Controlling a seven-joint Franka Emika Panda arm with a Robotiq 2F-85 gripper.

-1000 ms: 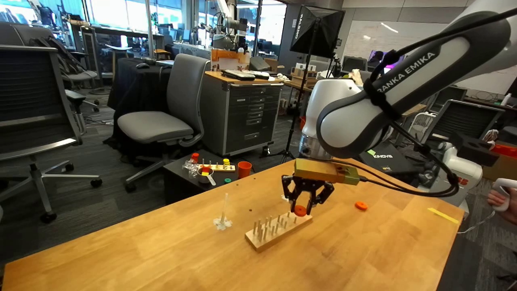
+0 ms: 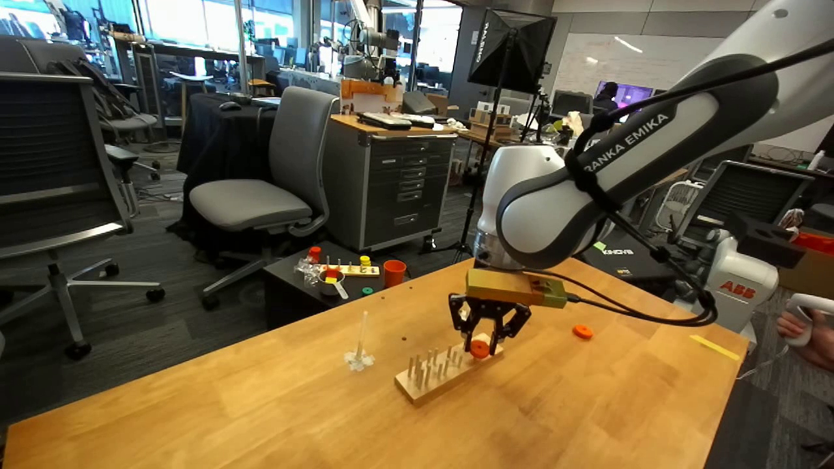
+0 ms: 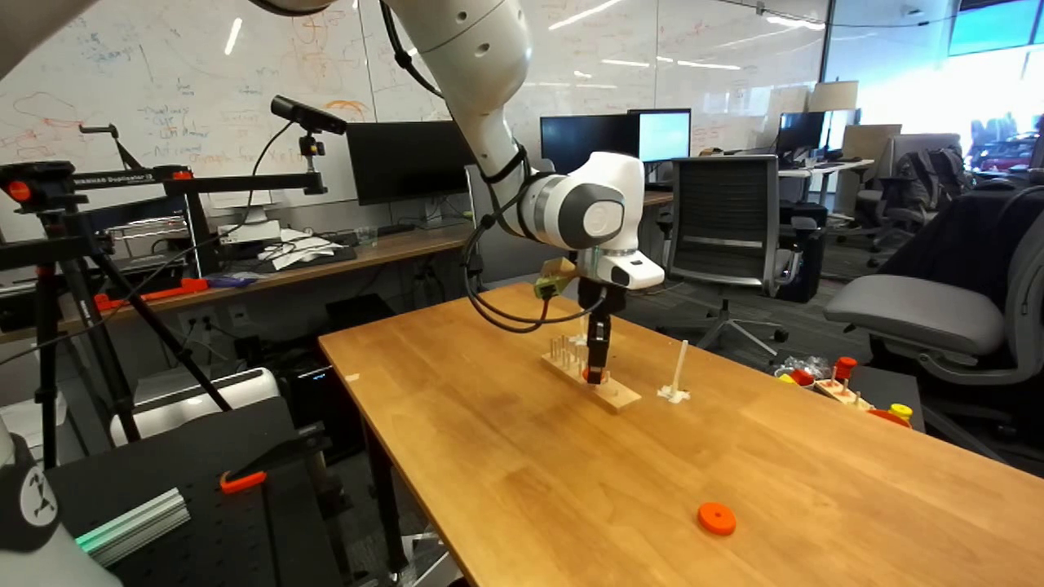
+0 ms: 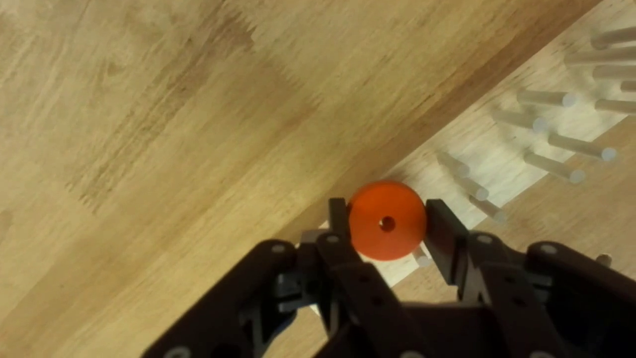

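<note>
An orange disc with a centre hole (image 4: 384, 235) is held between the fingertips of my gripper, which is shut on it. Below it lies a light wooden pegboard (image 2: 438, 384) bearing several thin upright pegs. The gripper (image 2: 481, 350) is over the board's sparse end, toward the robot's base in exterior view 1. Most pegs (image 4: 539, 98) are off to the upper right in the wrist view, and one peg's side shows just beside the disc's lower right edge. Whether a peg enters the disc's hole cannot be told. In exterior view 2 the finger (image 3: 597, 352) mostly covers the disc.
A second orange disc (image 3: 716, 518) lies flat on the wooden table, apart from the board. A single tall peg on a whitish base (image 2: 360, 353) stands on the table near the board. Broad stretches of tabletop (image 2: 258, 398) are bare.
My gripper has come down, carrying the orange disc lower and slightly left in exterior view 1, close to the board's end. The board and the second disc have stayed put.
</note>
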